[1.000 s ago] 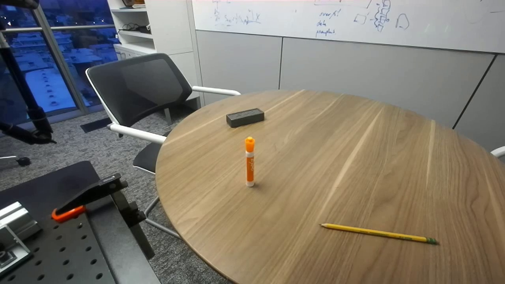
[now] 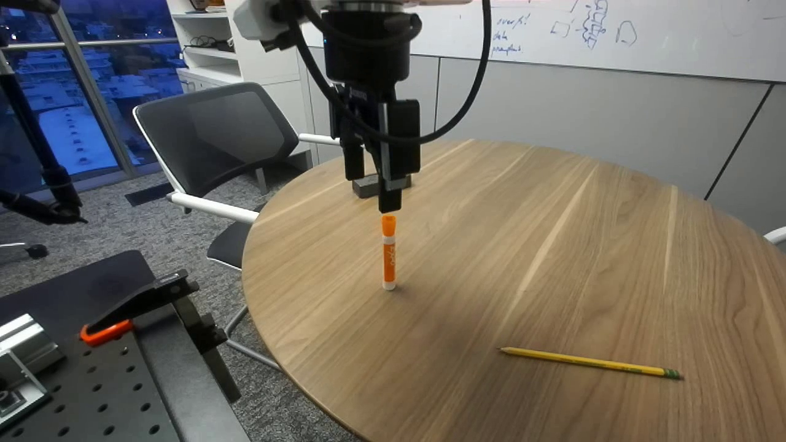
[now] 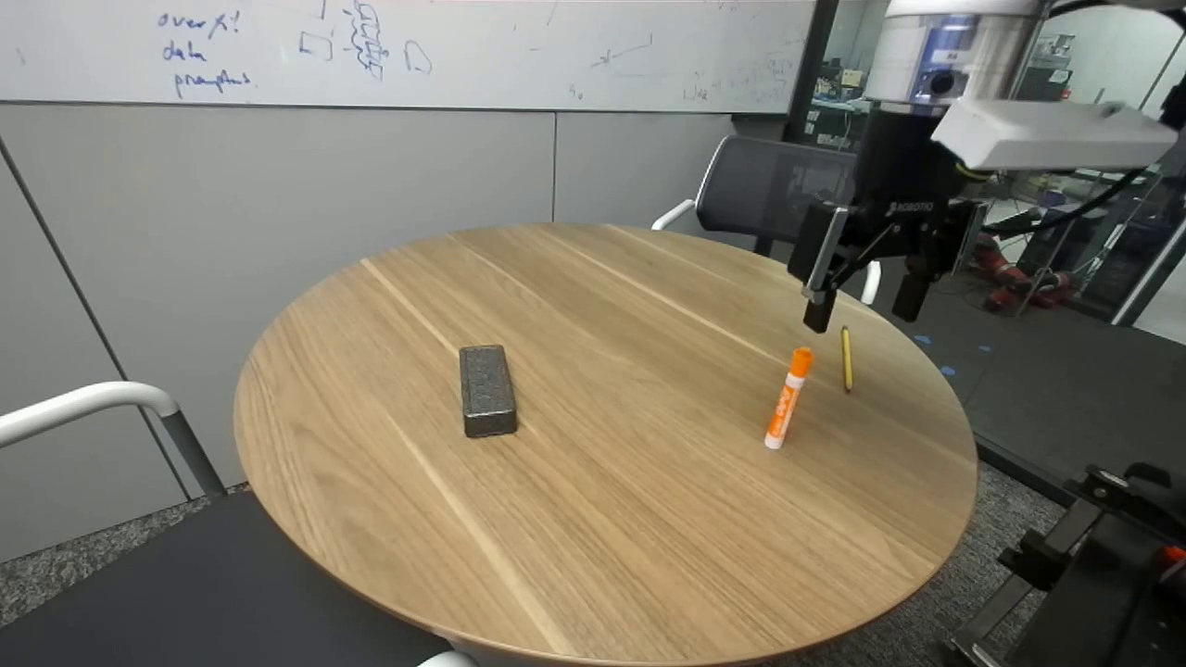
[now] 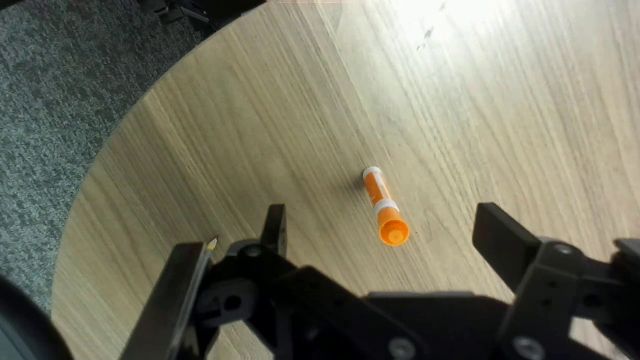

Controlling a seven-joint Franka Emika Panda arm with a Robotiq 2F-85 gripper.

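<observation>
An orange marker with white bands (image 2: 389, 258) stands upright on the round wooden table, cap end up. Exterior view 2 shows the same marker (image 3: 785, 402) below and a little left of my gripper (image 3: 864, 321). Seen from the wrist, the marker (image 4: 384, 207) lies within the span between my fingers, farther down toward the table and touching neither. My gripper is open and empty, pointing downward above the tabletop.
A yellow pencil (image 2: 589, 361) lies flat on one side of the table (image 2: 457, 309). A dark eraser block (image 3: 486, 389) rests on the other side. Between them much of the tabletop is bare. Chairs (image 2: 221, 132) stand around the edge.
The arm and open gripper have come into exterior view 1 from above, now hanging over the marker and partly covering the eraser block. Marker, pencil and block have not moved.
</observation>
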